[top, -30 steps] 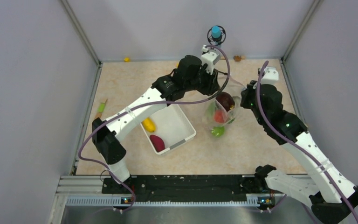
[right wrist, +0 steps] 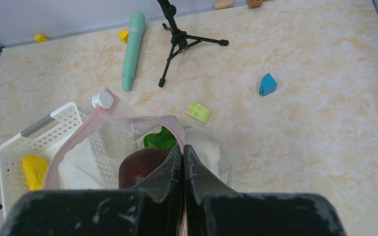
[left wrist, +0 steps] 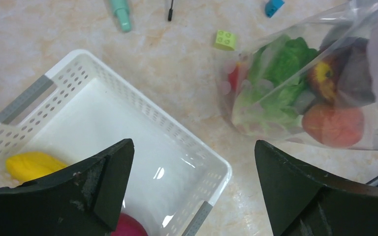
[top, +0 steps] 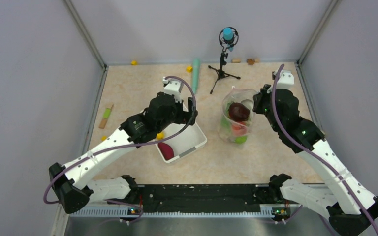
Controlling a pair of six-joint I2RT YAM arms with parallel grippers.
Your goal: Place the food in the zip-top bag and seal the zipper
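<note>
The zip top bag (top: 237, 123) stands upright right of the white bin (top: 189, 140), holding greens (left wrist: 280, 78), a dark round item (right wrist: 142, 167), and red produce (left wrist: 332, 123). My right gripper is shut on the bag's zipper edge at the top. My left gripper is open above the bin, nothing between its fingers. In the bin lie a yellow item (left wrist: 34, 167) and a purple-red item (top: 165, 150), partly hidden by the left gripper in its wrist view.
A black tripod (right wrist: 179, 37) and teal tube (right wrist: 133, 51) stand at the back. Small blocks, green (right wrist: 199, 112) and blue (right wrist: 267, 84), lie behind the bag. The table right of the bag is clear.
My left gripper has moved left from the bag to over the bin and is open. The bag's lower part has shifted slightly; the right arm has stayed put.
</note>
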